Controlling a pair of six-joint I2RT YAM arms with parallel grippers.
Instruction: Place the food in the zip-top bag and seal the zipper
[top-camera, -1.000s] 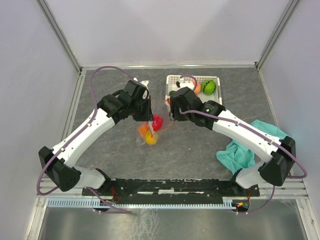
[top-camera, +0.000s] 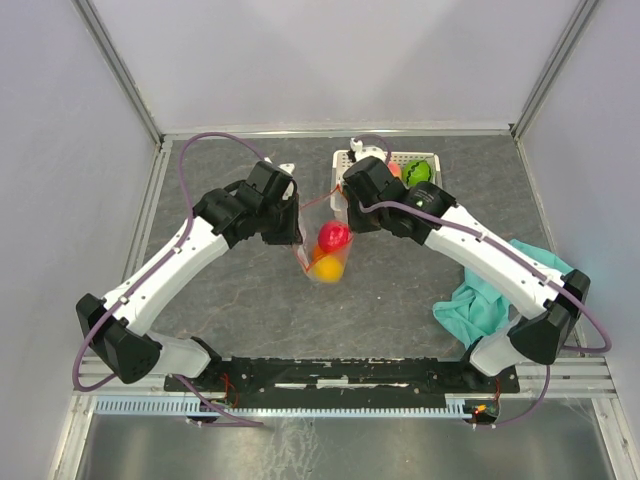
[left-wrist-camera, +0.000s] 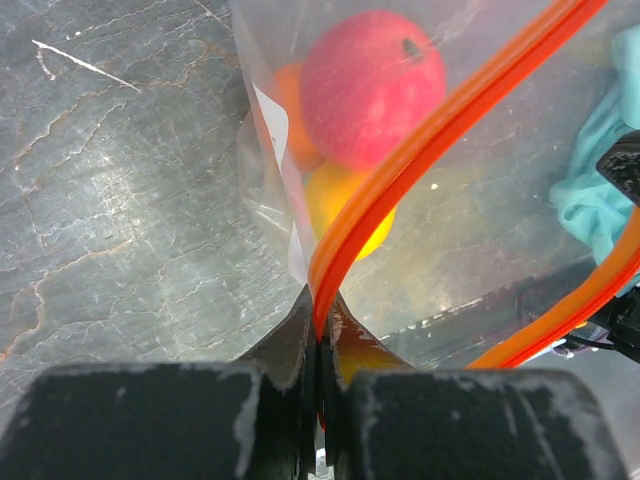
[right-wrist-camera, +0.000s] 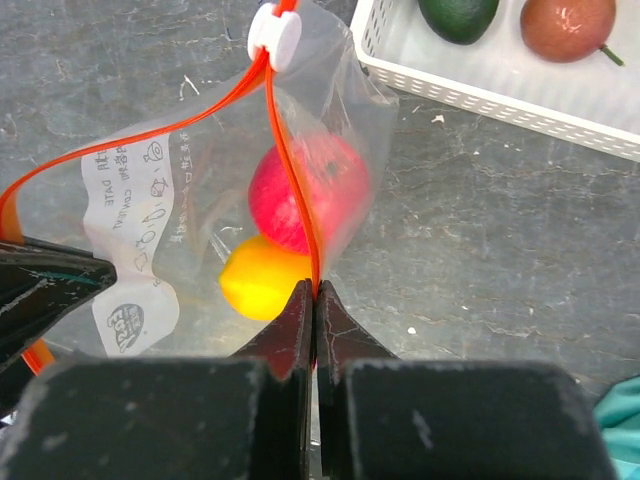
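Observation:
A clear zip top bag (top-camera: 312, 217) with an orange zipper hangs between my two grippers, its mouth spread wide. Inside it a red fruit rests against a yellow one, and an orange one (left-wrist-camera: 290, 112) shows behind them in the left wrist view. My left gripper is shut on one edge of the bag's orange rim. On the opposite side my right gripper is shut, the other orange rim running down between its fingertips. A white slider (right-wrist-camera: 275, 36) sits at one end of the zipper.
Behind my right arm stands a white basket (top-camera: 436, 160) holding a watermelon-like fruit (top-camera: 416, 173) and other produce. A teal cloth (top-camera: 473, 309) lies at the right. The left side of the dark table is clear.
My right gripper has moved slightly right and the bag's mouth is stretched wider. Bag and fruit have swung rightward. The left arm has stayed nearly still.

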